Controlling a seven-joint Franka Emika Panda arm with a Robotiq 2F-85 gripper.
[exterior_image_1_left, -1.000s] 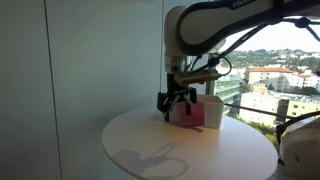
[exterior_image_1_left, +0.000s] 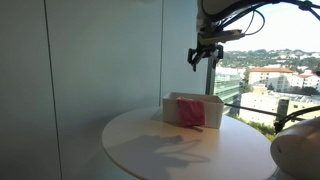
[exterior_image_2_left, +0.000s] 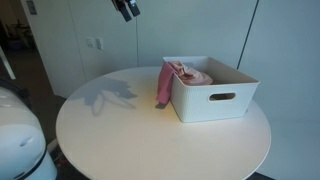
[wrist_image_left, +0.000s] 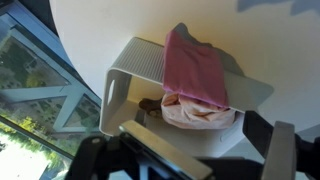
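A white box (exterior_image_2_left: 215, 105) stands on the round white table (exterior_image_1_left: 140, 145). Over one of its walls hangs a dark pink cloth (wrist_image_left: 193, 72), part outside and part inside. Inside the box, against that cloth, lies a paler pink crumpled cloth (wrist_image_left: 195, 112). A small brown item (wrist_image_left: 150, 106) also shows in the box in the wrist view; what it is I cannot tell. My gripper (exterior_image_1_left: 206, 57) is open and empty, high above the box and clear of it. Only its lower tip shows at the top edge of exterior view 2.
The table's front and left parts are bare apart from the arm's shadow (exterior_image_2_left: 105, 92). Behind the box stands a pale wall (exterior_image_1_left: 105, 60), and a window (exterior_image_1_left: 275, 75) is on the right in exterior view 1.
My gripper was low over the table by the box's near side. It has risen well above the box and moved right, leaving the pink cloth on the box wall in plain view.
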